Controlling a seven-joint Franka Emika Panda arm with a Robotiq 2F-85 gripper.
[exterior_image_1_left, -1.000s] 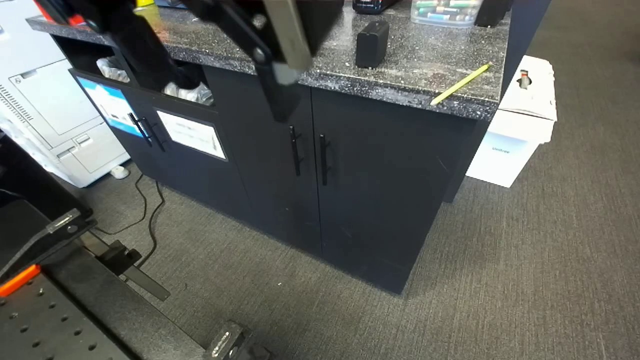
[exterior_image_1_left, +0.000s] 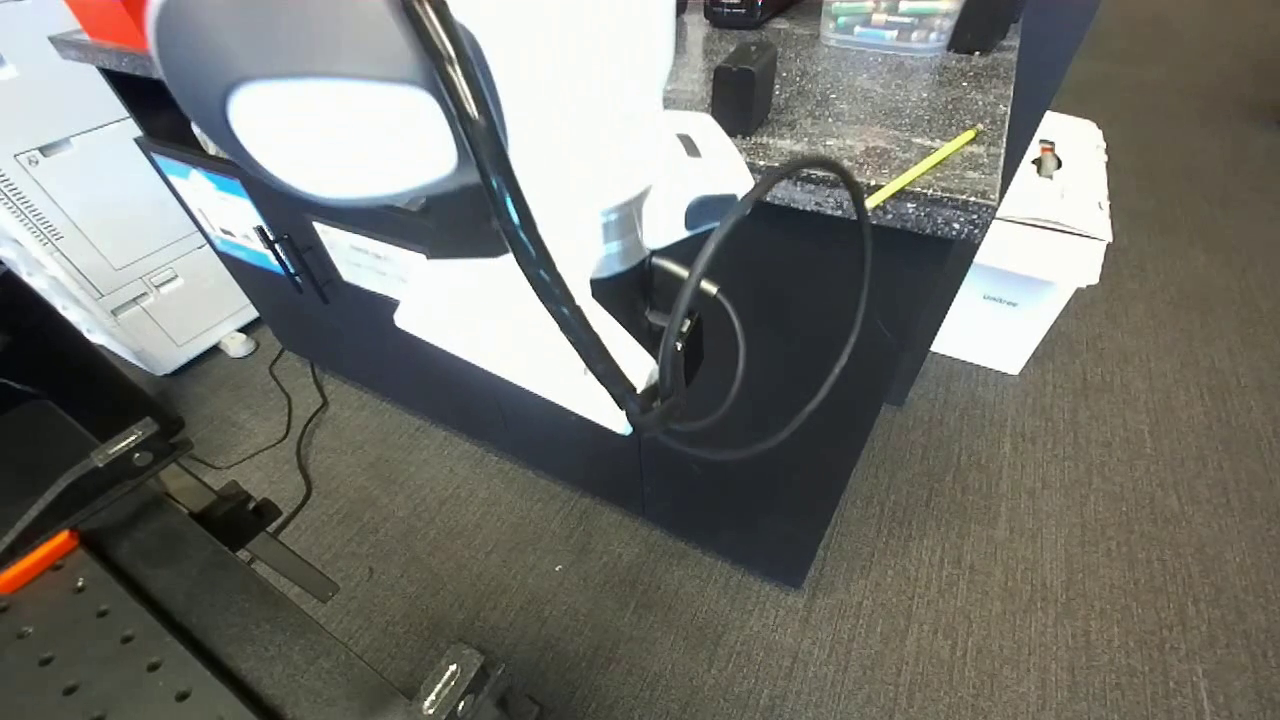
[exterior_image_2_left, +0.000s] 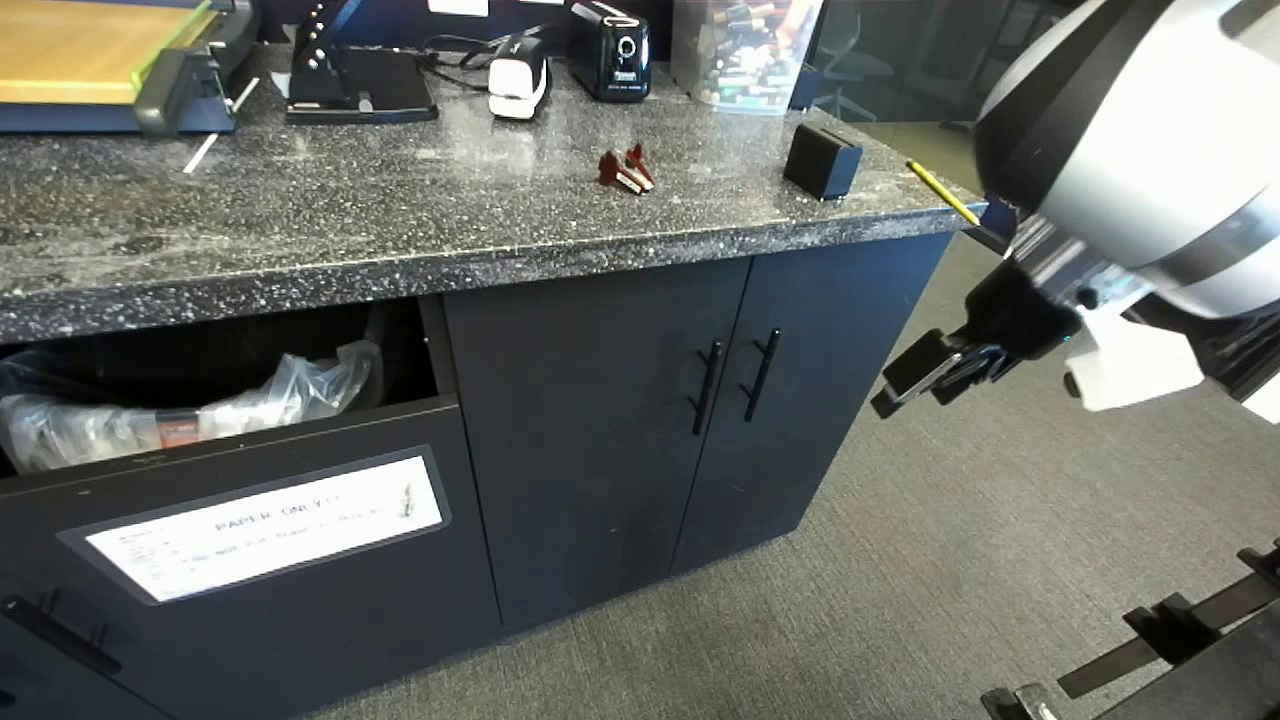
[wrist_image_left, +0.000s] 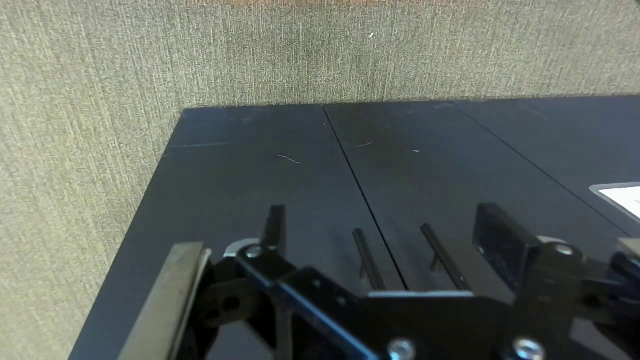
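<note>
Open and empty, my gripper faces the dark double-door cabinet in the wrist view, with one of its fingers (wrist_image_left: 274, 231) on each side. The left bar handle (wrist_image_left: 368, 261) and right bar handle (wrist_image_left: 445, 257) appear between those fingers, beyond them. From exterior view 2, the gripper (exterior_image_2_left: 920, 391) hangs to the right of the cabinet doors (exterior_image_2_left: 600, 468), pointing down and left, clear of both the near handle (exterior_image_2_left: 761, 374) and the other handle (exterior_image_2_left: 707, 386). White arm links (exterior_image_1_left: 564, 120) cover the handles and most of the gripper in exterior view 1.
On the speckled countertop (exterior_image_2_left: 396, 204) stand a black box (exterior_image_2_left: 823, 161), a red-brown staple remover (exterior_image_2_left: 626, 169), a stapler (exterior_image_2_left: 518, 77) and a yellow pencil (exterior_image_2_left: 942, 192). A white carton (exterior_image_1_left: 1008, 294) is on the floor at the cabinet's end. The carpet in front is mostly clear.
A second ago the dark gripper was at the upper left of exterior view 1, with both handles visible. Now the arm's white links and a looped cable fill the middle and hide them.
</note>
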